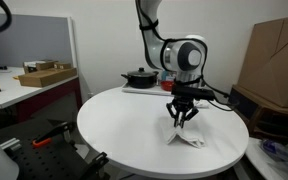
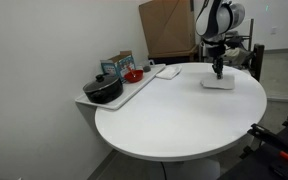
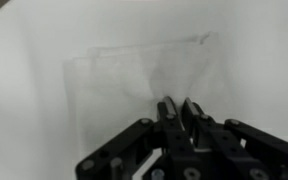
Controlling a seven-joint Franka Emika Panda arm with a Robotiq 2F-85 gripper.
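A white cloth (image 1: 191,133) on the round white table is pinched up into a peak in exterior view 1, its sides sloping down. My gripper (image 1: 180,122) points down onto it and is shut, with a pinch of the cloth between the fingertips. From the second exterior camera, the cloth (image 2: 217,82) is at the far right of the table beneath the gripper (image 2: 219,75). The wrist view has creases in the cloth (image 3: 114,95) running to the closed fingers (image 3: 167,107).
On a tray (image 2: 142,84) at the table's edge stand a black pot (image 2: 104,88) and a red bowl (image 2: 134,76). Another folded white cloth (image 2: 170,71) lies nearby. Much of the white table (image 1: 124,140) is bare.
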